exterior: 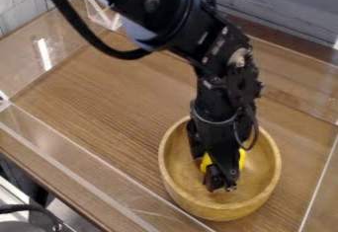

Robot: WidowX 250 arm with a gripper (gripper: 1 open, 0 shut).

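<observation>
A tan round bowl [185,182] sits on the wooden table in the lower middle. My black gripper [218,167] reaches down into it from above, around a small yellow object [235,158] that is largely hidden by the gripper. Whether the fingers are shut on that object cannot be told.
The wooden table [93,98] is clear to the left of the bowl and at the right. Clear edging strips run along the left and front sides, and a pale wall stands at the back. A black cable lies at the lower left corner.
</observation>
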